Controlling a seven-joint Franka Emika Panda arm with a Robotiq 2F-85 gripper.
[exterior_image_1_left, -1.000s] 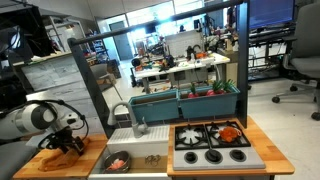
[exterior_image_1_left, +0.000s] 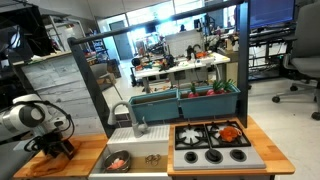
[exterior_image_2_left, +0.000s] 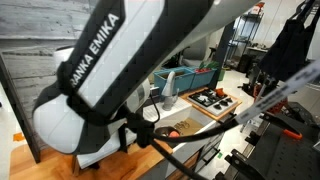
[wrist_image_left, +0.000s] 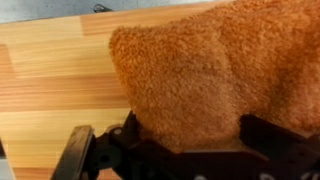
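An orange-brown towel (wrist_image_left: 215, 75) fills much of the wrist view, spread rumpled over the wooden counter (wrist_image_left: 60, 75). My gripper is right above the towel, its two black fingers apart and the cloth showing between and below them. Whether the fingertips touch the cloth I cannot tell. In the first exterior view the towel (exterior_image_1_left: 42, 165) lies at the left end of the counter, partly hidden by the arm. The arm itself hides most of that spot in the second exterior view.
Right of the towel is a sink holding a metal pot (exterior_image_1_left: 118, 161), with a faucet (exterior_image_1_left: 125, 112) behind. Farther right stands a stove (exterior_image_1_left: 211, 146) with an orange-red item (exterior_image_1_left: 230, 133) on it. A grey plank wall (exterior_image_1_left: 65, 88) rises behind the arm.
Over the last second the arm has moved left in the first exterior view and sits lower over the counter's left end. The towel's visible outline there has changed.
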